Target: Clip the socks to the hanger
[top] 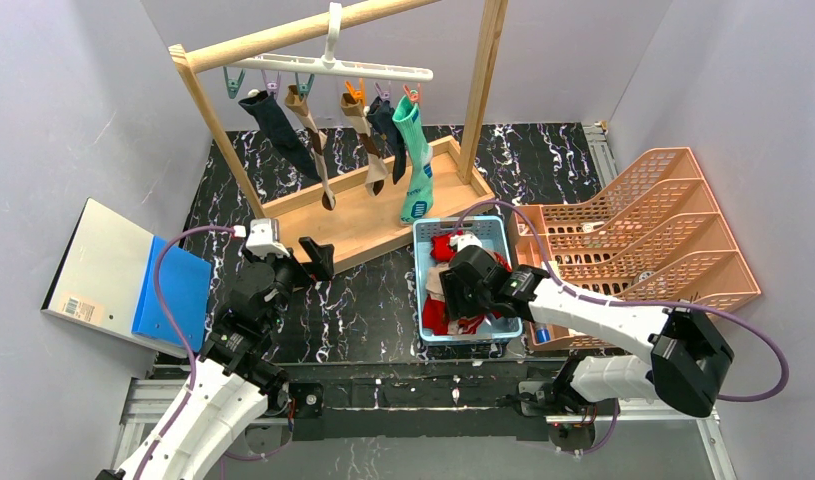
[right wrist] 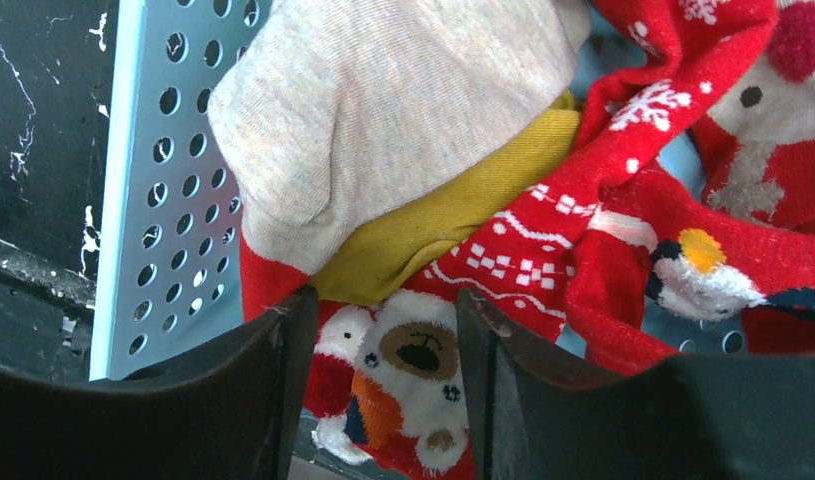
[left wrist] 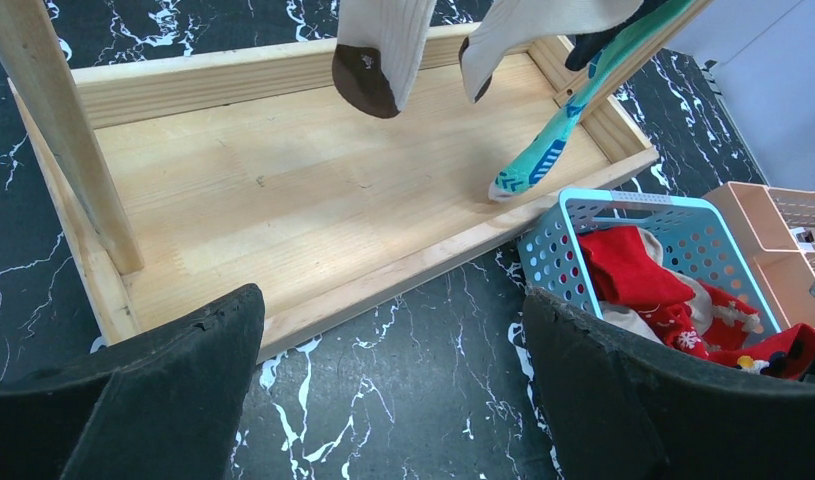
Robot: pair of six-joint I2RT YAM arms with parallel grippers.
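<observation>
Several socks hang from coloured clips on the white hanger (top: 283, 62), a teal sock (top: 415, 160) at the right end. The blue basket (top: 421, 240) holds red Christmas socks (right wrist: 653, 110), a beige piece (right wrist: 383, 100) and a yellow one (right wrist: 453, 210). My right gripper is low in the basket, its fingers part open around a red sock with a bear face; whether they grip it is unclear. My left gripper stands open beside the wooden tray, nothing between its fingers.
An orange organiser (top: 623, 230) stands right of the basket, a blue folder (top: 171, 295) at the left. The wooden stand (top: 476, 90) rises from the tray. Dark counter is clear between left arm and basket.
</observation>
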